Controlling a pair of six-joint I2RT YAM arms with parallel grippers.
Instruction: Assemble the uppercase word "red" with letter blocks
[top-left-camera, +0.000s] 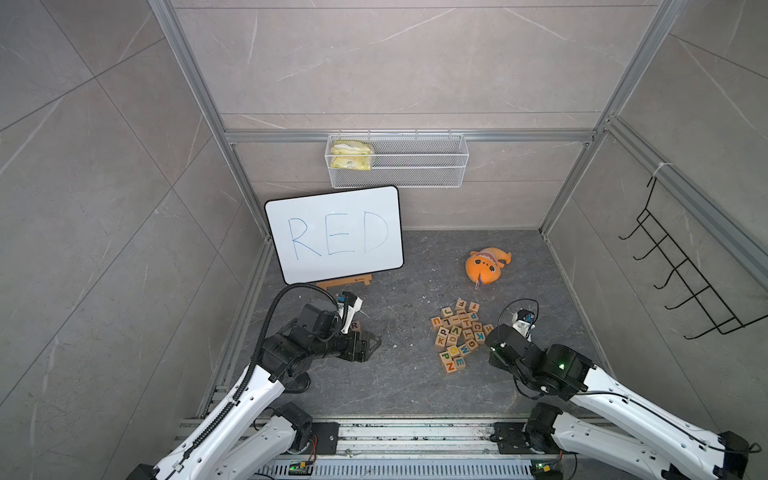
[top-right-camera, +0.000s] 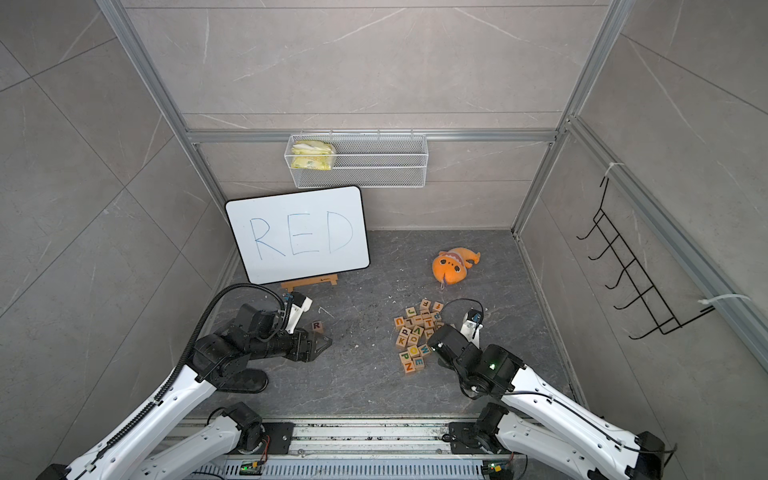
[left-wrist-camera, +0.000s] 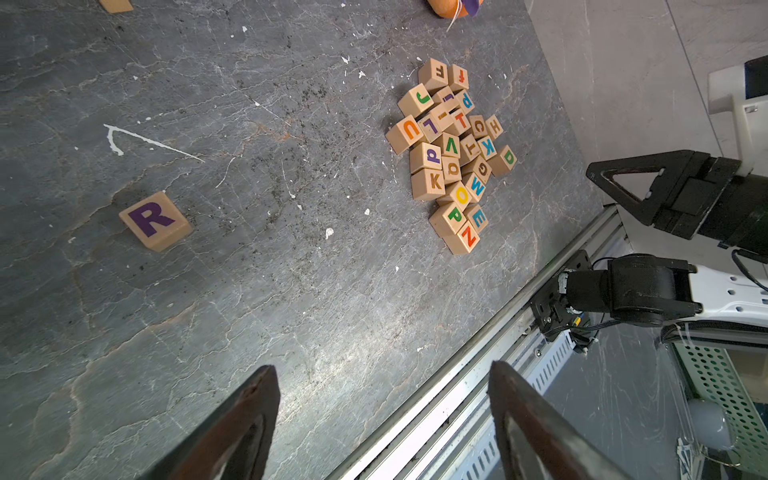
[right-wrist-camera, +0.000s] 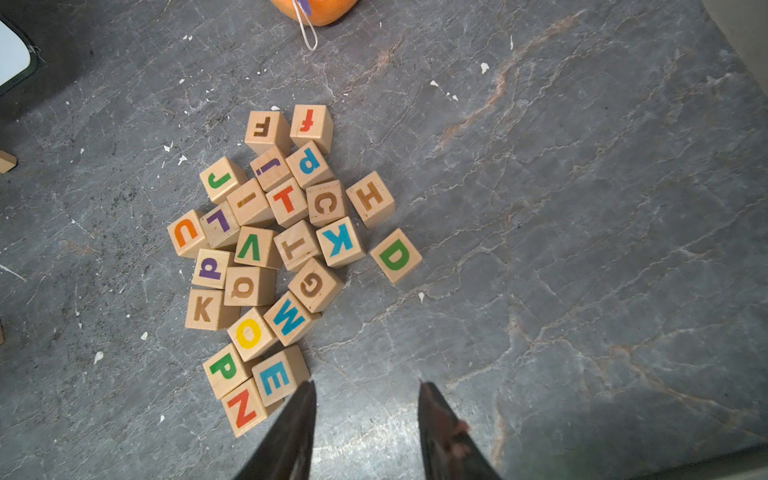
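Observation:
An R block (left-wrist-camera: 156, 220) lies alone left of centre, below my open left gripper, which has nothing between its fingertips. The E block (right-wrist-camera: 280, 374) sits at the cluster's lower end beside P and N. A green D block (right-wrist-camera: 395, 256) lies just right of the cluster. My right gripper hangs over the cluster's right side; its fingertips look apart with floor between, but how far it is open is unclear. The whiteboard (top-left-camera: 336, 208) shows RED in blue.
An orange plush toy (top-left-camera: 485, 266) lies at the back right. A wire basket (top-left-camera: 416, 160) hangs on the back wall, and a black hook rack (top-left-camera: 680, 280) on the right wall. Bare floor lies between R and the cluster.

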